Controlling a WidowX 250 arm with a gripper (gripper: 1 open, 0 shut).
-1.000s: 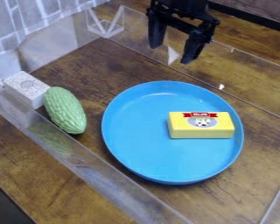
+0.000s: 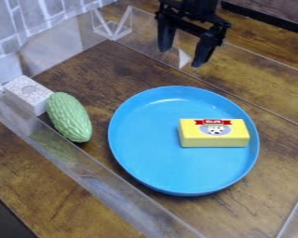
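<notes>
A yellow box with a red label [image 2: 214,133] lies on the right half of a round blue plate [image 2: 148,139]. A pale green bitter-melon-like vegetable [image 2: 68,115] lies on the wood left of the plate. The black gripper [image 2: 185,46] is at the top centre, above and behind the plate, its fingers pointing down and apart, with nothing visible between them.
A white speckled block [image 2: 29,94] sits at the left beside clear plastic walls that border the wooden surface [image 2: 115,70]. Bare wood lies behind and to the right of the plate.
The gripper has shifted very slightly to the left in the view. The plate, box, vegetable and block have not moved.
</notes>
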